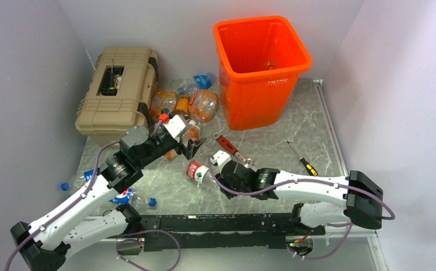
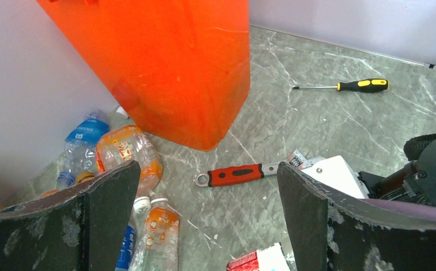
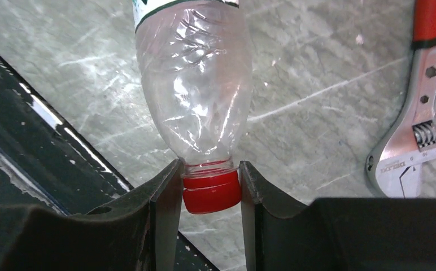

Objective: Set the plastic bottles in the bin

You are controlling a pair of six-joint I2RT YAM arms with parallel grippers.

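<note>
My right gripper is shut on the red-capped neck of a clear plastic bottle (image 3: 196,96) with a red and white label (image 1: 197,172), held over the front middle of the table. My left gripper (image 1: 189,146) hangs open above the pile of bottles beside the case, fingers apart in its wrist view. Orange-labelled bottles (image 2: 158,228) and a blue-labelled bottle (image 2: 83,141) lie between case and bin. More bottles with blue caps (image 1: 139,200) lie at the front left. The orange bin (image 1: 252,99) stands at the back right, something orange dimly visible inside.
A tan case (image 1: 111,116) fills the back left. An adjustable wrench (image 1: 227,145) lies in front of the bin and a screwdriver (image 1: 309,166) to its right. Bare table (image 1: 317,135) shows right of the bin. Walls close in three sides.
</note>
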